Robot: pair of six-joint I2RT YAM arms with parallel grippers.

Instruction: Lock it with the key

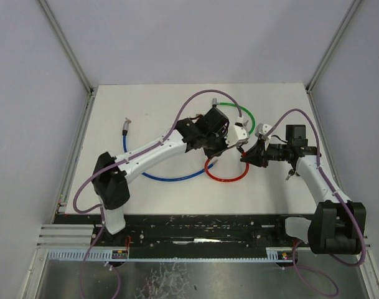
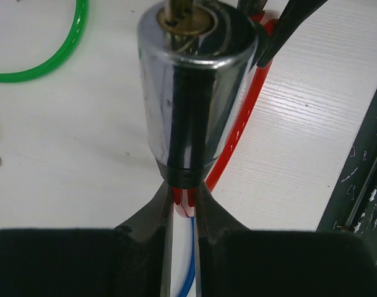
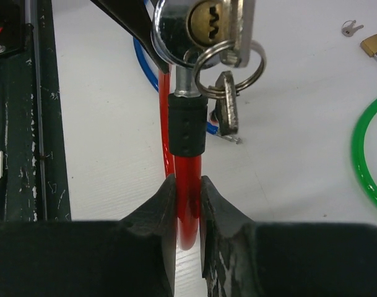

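A red cable lock (image 1: pixel 226 179) is held between both arms. My left gripper is shut on its red end just below a chrome lock cylinder (image 2: pixel 188 105). My right gripper is shut on the red tube under its black sleeve (image 3: pixel 187 124). In the right wrist view the cylinder shows its brass keyhole, with a ring and keys (image 3: pixel 228 105) hanging in front; whether a key is inserted is unclear.
A blue cable lock (image 1: pixel 170 178) lies on the white table at left, a green one (image 1: pixel 251 118) at the back. A padlock (image 3: pixel 372 45) and a loose key (image 3: pixel 349 30) lie apart. The front table area is clear.
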